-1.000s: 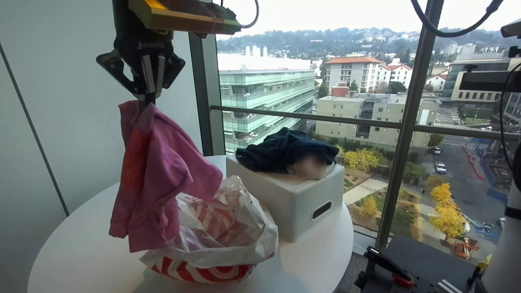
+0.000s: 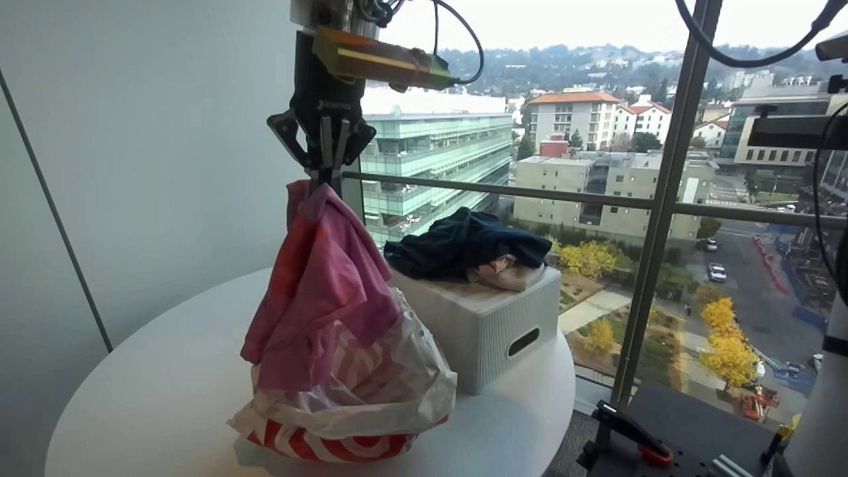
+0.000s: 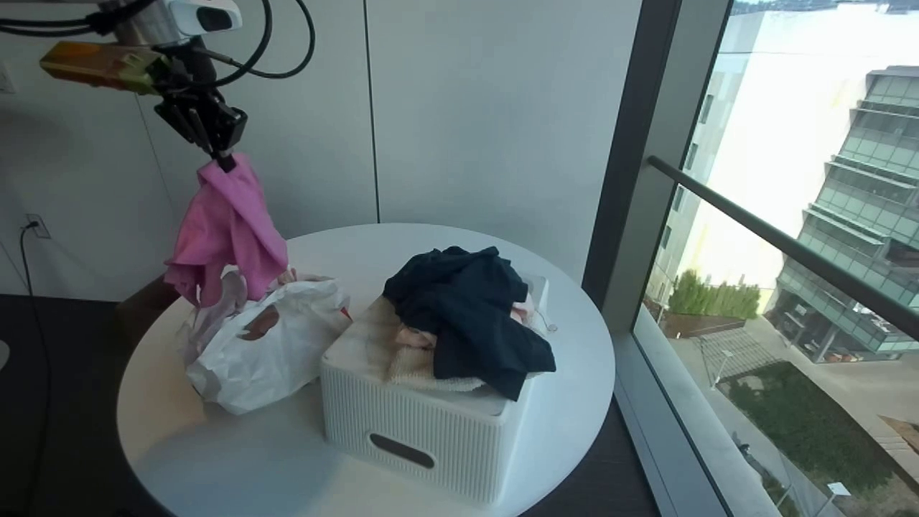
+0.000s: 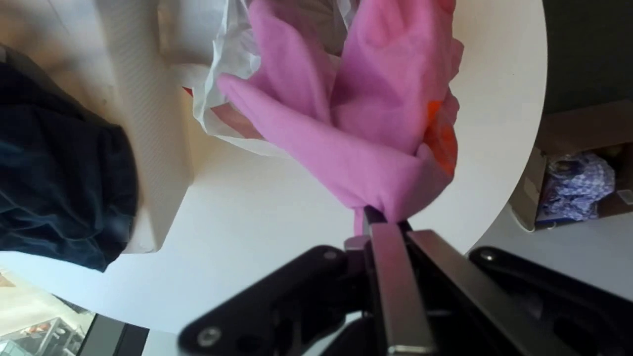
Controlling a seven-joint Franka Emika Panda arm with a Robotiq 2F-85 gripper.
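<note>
A pink cloth [image 2: 334, 274] with a red-orange patch hangs from my gripper [image 2: 322, 179], whose fingers are shut on its upper edge. In the wrist view, the pinched part of the pink cloth [image 4: 380, 160] lies right at the fingertips. Its lower folds hang over the white plastic bag [image 2: 413, 373], which has red markings and an open mouth. From the other side, the cloth [image 3: 228, 228] drapes down in front of the far part of the bag [image 3: 288, 345]. How far the lowest folds reach into the bag is hard to tell.
A white ribbed box [image 3: 413, 422] stands beside the bag, with a dark navy cloth [image 3: 469, 310] and some light, pinkish cloth on top. The round white table [image 3: 258, 469] is bare near its edges. A cardboard box [image 4: 581, 127] sits below on the floor.
Holding the pink cloth, my gripper has moved right in exterior view 1. The cloth now hangs above the bag's opening rather than at its left side.
</note>
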